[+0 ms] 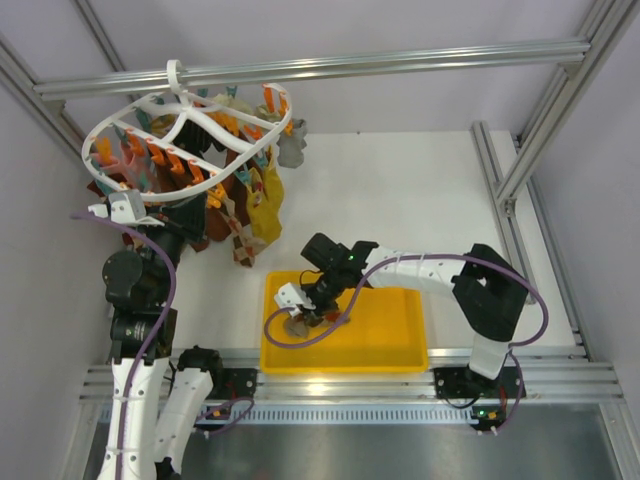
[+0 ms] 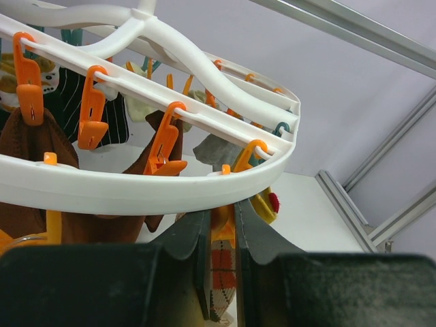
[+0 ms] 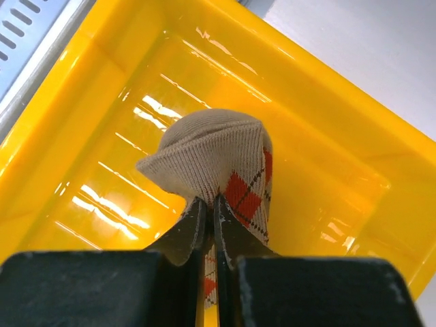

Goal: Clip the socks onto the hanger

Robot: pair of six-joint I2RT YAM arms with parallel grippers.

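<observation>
The white hanger [image 1: 215, 180] hangs at top left, crowded with orange and teal clips and socks. My left gripper is at the hanger's front rim, its fingers part open around an orange clip [image 2: 242, 157], with a checked sock [image 2: 223, 272] below; whether it grips either is unclear. My right gripper is shut over the yellow bin [image 3: 320, 170], on a beige sock with red argyle [image 3: 231, 163] that bunches above and below the fingertips.
The metal frame's bar [image 1: 380, 60] runs across the top. White board [image 1: 390, 180] lies clear at the centre and right.
</observation>
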